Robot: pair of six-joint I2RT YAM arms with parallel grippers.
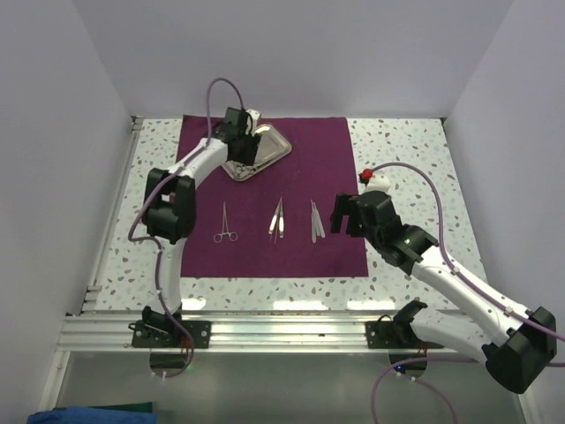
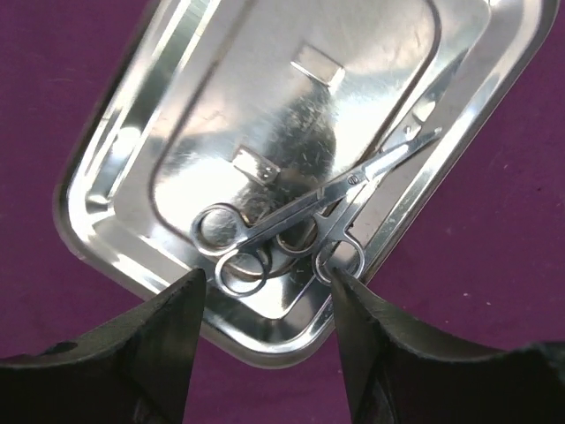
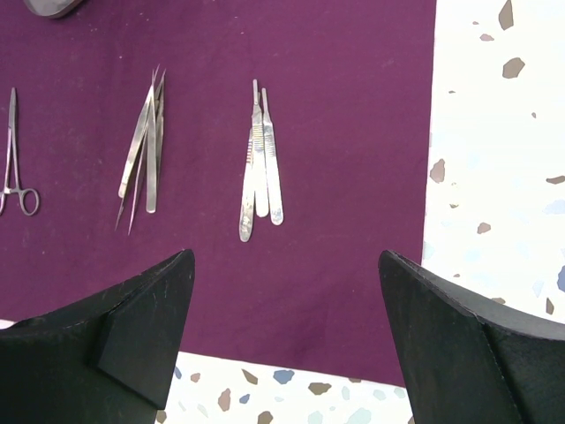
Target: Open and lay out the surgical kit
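Observation:
My left gripper hangs open over the near end of the steel tray [image 2: 124, 177], where two pairs of scissors [image 2: 353, 181] lie crossed. On the purple cloth [image 1: 309, 159] stand three sorted groups: a hemostat [image 1: 225, 231] at left, several tweezers [image 3: 150, 168] in the middle, and scalpel handles [image 3: 260, 168] at right. My right gripper is open above the cloth's right side, nothing between its fingers.
The speckled table [image 1: 406, 150] shows bare around the cloth. The cloth is otherwise free right of the tray and along its front. Walls bound the back and sides.

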